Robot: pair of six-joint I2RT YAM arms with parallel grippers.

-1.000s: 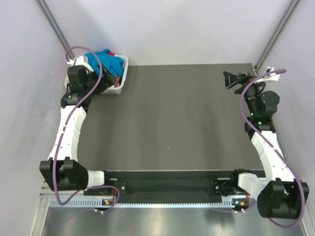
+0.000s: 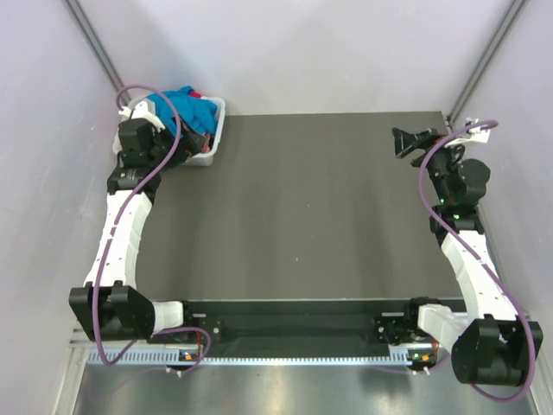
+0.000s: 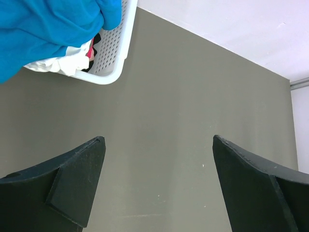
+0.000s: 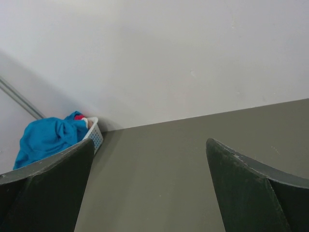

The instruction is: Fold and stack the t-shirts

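A rumpled blue shirt (image 2: 194,109) lies on top of the heap in a white basket (image 2: 219,125) at the table's far left corner. White cloth (image 3: 70,60) and a bit of red cloth (image 2: 194,93) show beneath and beside it. My left gripper (image 2: 192,145) is over the basket's near side in the top view; its fingers (image 3: 77,186) stand wide apart with only bare table seen between them. On the far right, my right gripper (image 2: 400,143) is open and empty, well away from the basket. The blue shirt (image 4: 50,137) also appears at the left of the right wrist view.
The grey table (image 2: 294,207) is bare across its middle and right. White walls (image 2: 302,52) close it in at the back and sides. A purple cable (image 2: 108,251) runs along each arm.
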